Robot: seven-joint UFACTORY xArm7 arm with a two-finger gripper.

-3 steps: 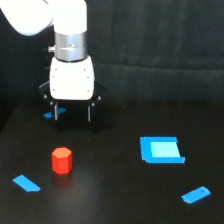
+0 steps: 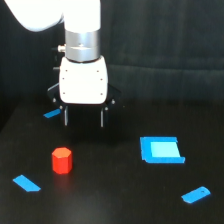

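A red block (image 2: 62, 160) stands alone on the dark table, left of centre. Behind it and a little to its right, my gripper (image 2: 84, 117) hangs from its white hand with the two thin dark fingers spread wide. It is open, and nothing shows between the fingers. On the right of the table is a pale square (image 2: 164, 149) edged with blue tape; nothing lies on it.
Strips of blue tape mark the table: one at front left (image 2: 26, 184), one at front right (image 2: 196, 195), and one at back left (image 2: 53, 113). The dark surface (image 2: 112, 185) between the block and the square is clear. A dark curtain (image 2: 165, 50) closes off the back.
My gripper has shifted to the right and slightly lower in the view, its fingers still apart. The red block and the taped square have stayed in place.
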